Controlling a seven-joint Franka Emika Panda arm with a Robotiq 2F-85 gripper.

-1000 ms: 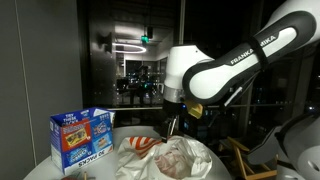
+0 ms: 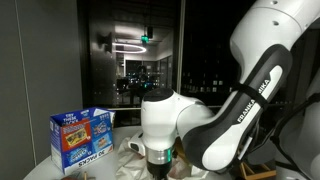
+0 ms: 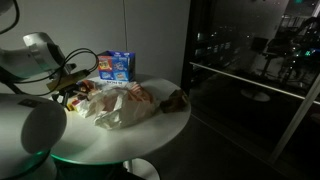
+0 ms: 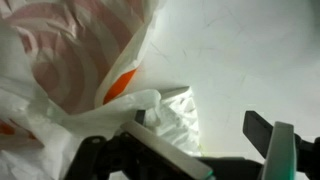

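Observation:
My gripper is open low over the white table, its fingers wide apart in the wrist view. A crinkled end of a white plastic bag lies beside the left finger, partly hidden by it. Left of that spreads the rest of the bag (image 4: 110, 115), with reddish stripes and an orange patch. Bare table shows toward the right finger. In exterior view 1 the arm covers much of the bag, and the gripper (image 2: 158, 160) points down in front of it. Exterior view 2 shows the crumpled bag (image 3: 125, 105) on the table, with the gripper (image 3: 72, 95) at its left.
A blue and red snack box (image 2: 82, 138) stands on the table left of the bag. The round table (image 3: 165, 125) has free surface toward its front. A brown item (image 3: 175, 102) sits by its right edge.
The arm has come down and toward the left in exterior view 1, now covering much of the bag that showed before. The box has not moved.

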